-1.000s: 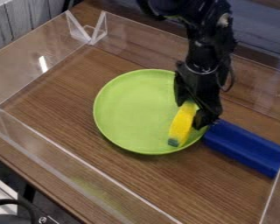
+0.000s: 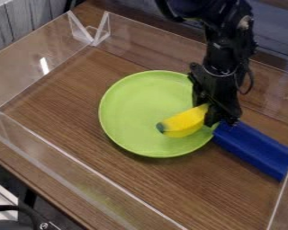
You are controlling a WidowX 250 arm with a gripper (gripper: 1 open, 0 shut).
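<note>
My black gripper [image 2: 212,110] reaches down over the right side of a green plate [image 2: 140,112], shut on a yellow banana-shaped object [image 2: 183,121] with a darker tip at its lower left. The object lies low over the plate, slanting toward the lower left; its right end is hidden by the gripper. A blue rectangular object [image 2: 257,151] lies just right of the plate.
The wooden table [image 2: 62,108] is clear on the left. Clear plastic edges and white brackets border it at the left and top left. Dark cables show at the bottom left corner.
The yellow object has swung from nearly upright in view to a slant.
</note>
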